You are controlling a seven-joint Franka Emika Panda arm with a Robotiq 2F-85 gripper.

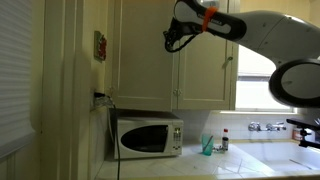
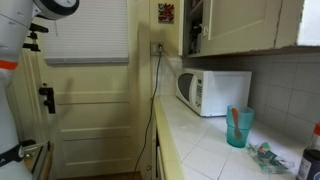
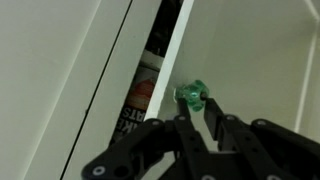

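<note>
In the wrist view a cabinet door stands ajar, with a dark gap along its edge. A green, glassy knob on the door lies between the fingertips of my gripper, which is shut on it. From the first exterior view, my gripper is a small dark shape high against the tall cream cabinet. The second exterior view does not show the gripper.
Packages with printed lettering sit inside the gap. Below, a white microwave stands on the counter, along with a teal cup and a bottle. A sink is at the right.
</note>
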